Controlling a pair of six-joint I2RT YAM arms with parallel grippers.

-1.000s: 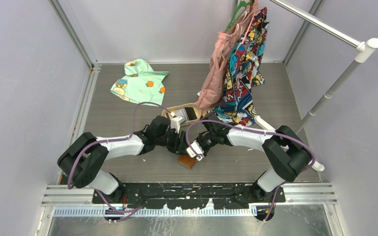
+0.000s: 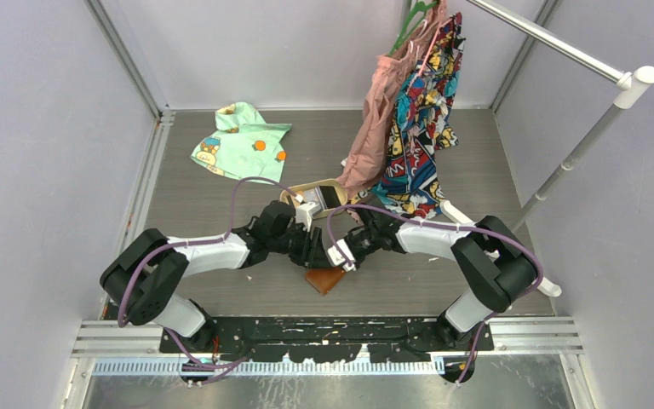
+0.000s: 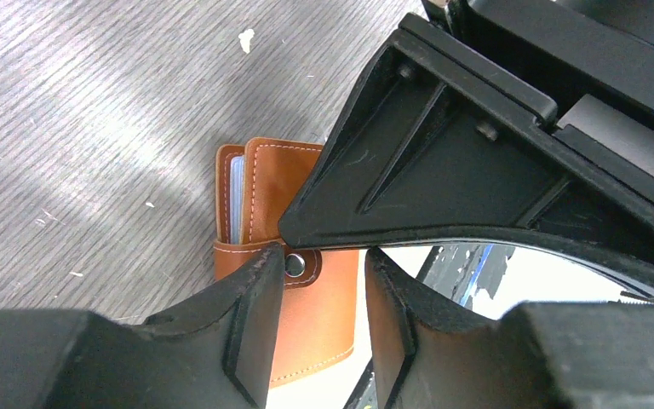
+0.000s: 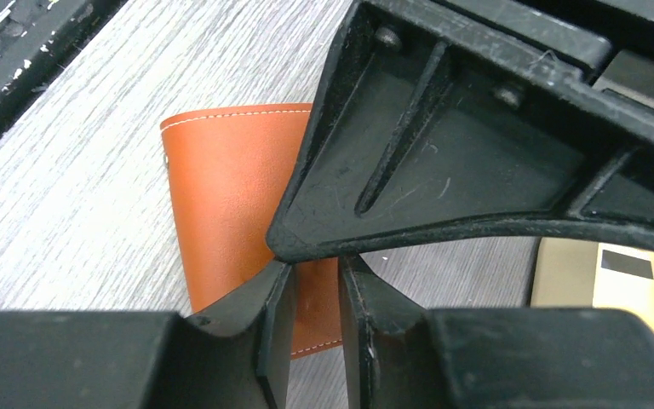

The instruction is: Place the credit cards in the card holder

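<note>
The brown leather card holder (image 2: 325, 282) is near the front middle of the table, below both grippers. In the left wrist view, its snap-button strap lies across the front, and a thin pale bluish edge shows between the leather layers of the holder (image 3: 288, 194). My left gripper stands part open over the holder, one fingertip close by the snap button; whether it touches is unclear. From the other side, my right gripper is shut on the holder (image 4: 230, 187), orange leather showing between its fingers.
Behind the grippers sits a beige tray (image 2: 308, 185) with a dark item and pale items inside. A green patterned cloth (image 2: 243, 143) lies at the back left. Hanging garments (image 2: 417, 128) reach down to the tray's right. The table's left front is clear.
The right gripper has shifted slightly to the right and back, and the card holder's outline has tilted and grown a little. The left arm looks nearly unmoved.
</note>
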